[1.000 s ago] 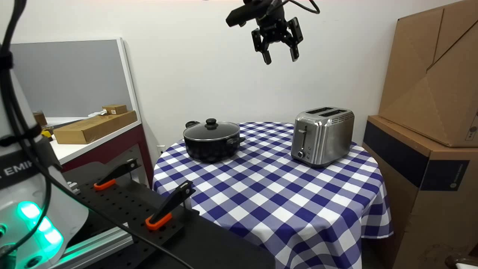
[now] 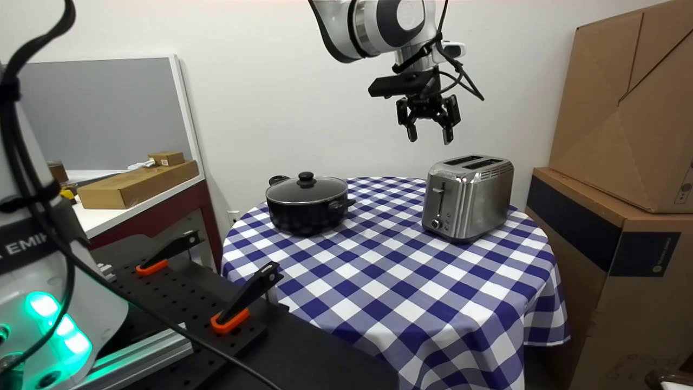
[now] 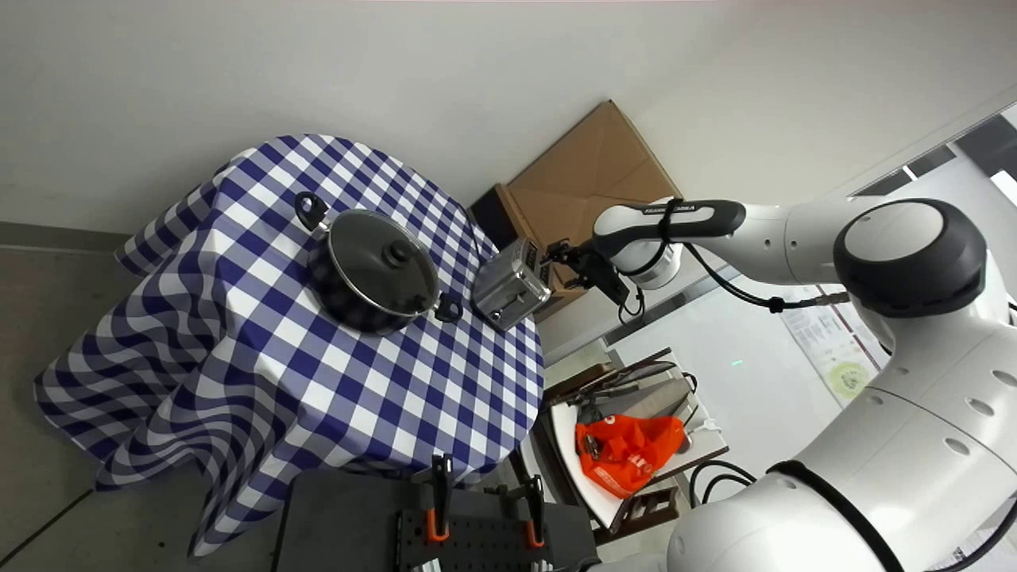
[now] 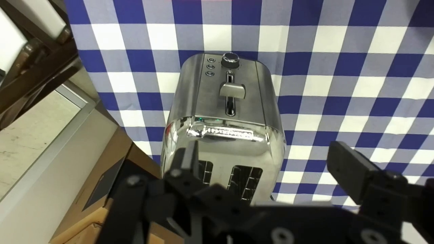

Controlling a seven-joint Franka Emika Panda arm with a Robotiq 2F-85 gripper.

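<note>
A silver two-slot toaster stands upright on the checkered table. Above it, apart from it, hangs my gripper, open and with nothing between its fingers. In the wrist view the toaster's lever and dial face up the picture, and the lever sits partway along its slot. My gripper's dark frame covers part of the toaster's top there, including some of its slots. A black pot with a glass lid on it stands on the same table, well away from the gripper.
Blue-and-white cloth covers the table, clear in front of the pot and toaster. Large cardboard boxes rise close by the toaster's right side. A dark bench with orange-based clamps borders the table's near left side.
My gripper has come down and to the right, nearer the toaster, still open. The toaster and the pot have not moved.
</note>
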